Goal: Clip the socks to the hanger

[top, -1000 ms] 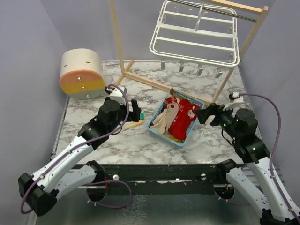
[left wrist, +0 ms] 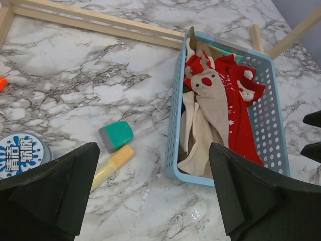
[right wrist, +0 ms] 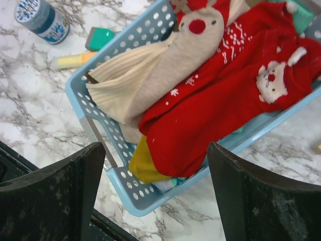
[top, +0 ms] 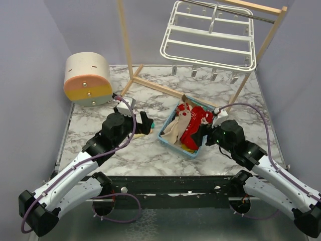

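Red and beige socks lie loosely in a blue basket (top: 172,146); the red sock (right wrist: 193,120) carries a white bear face, the beige sock (right wrist: 160,83) a red-nosed reindeer. Something yellow (right wrist: 146,163) pokes out beneath them. The white hanger (top: 206,33) with clips (top: 213,75) along its edge hangs from a wooden frame at the back. My right gripper is over the basket's near end, its fingers apart and empty. Left of the basket, my left gripper stands open above the table, with nothing in it.
A yellow-and-green marker (left wrist: 114,163) and a blue-labelled jar (left wrist: 22,154) lie left of the basket. A small drawer cabinet (top: 88,79) stands at the back left. The wooden frame's foot bar (top: 158,87) runs behind the basket. Bare marble lies in front.
My right arm has swung left and forward, bringing its gripper from beside the basket to over its right edge. The left arm has barely shifted. The socks look unmoved.
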